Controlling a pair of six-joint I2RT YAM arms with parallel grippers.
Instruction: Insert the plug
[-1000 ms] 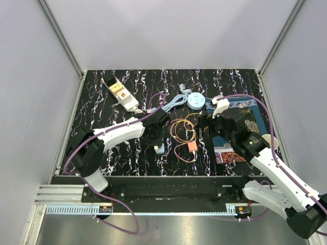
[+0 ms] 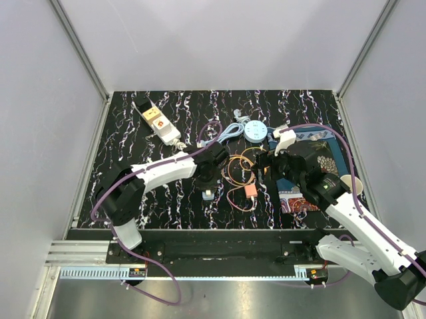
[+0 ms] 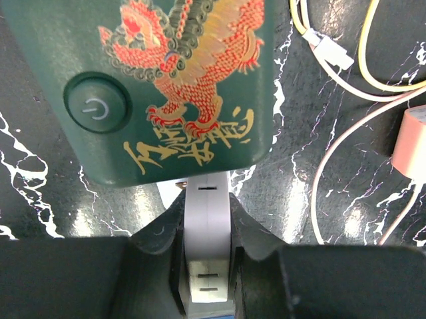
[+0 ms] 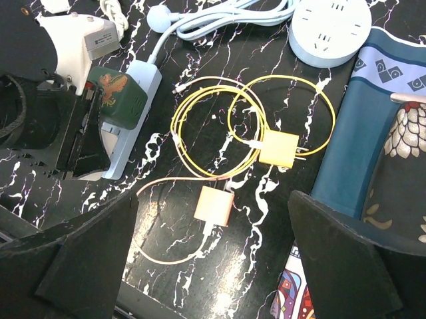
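My left gripper is shut on a white plug (image 3: 207, 252), directly under a dark green dragon-printed device (image 3: 173, 100). In the right wrist view that green device (image 4: 121, 100) sits at a light blue power strip (image 4: 136, 136), with the left gripper over the strip's near end; the exact contact between plug and socket is hidden. My right gripper (image 2: 266, 163) hangs over the right side of the table, open, with nothing between its fingers.
Coiled yellow cables with a yellow charger (image 4: 278, 149), a pink charger (image 4: 213, 205), a round white socket (image 4: 327, 26), a blue mat (image 4: 346, 153) with a dark item, and another power strip (image 2: 166, 129) lie around.
My left gripper has shifted slightly to the right, over the power strip's near end. The right arm has barely moved.
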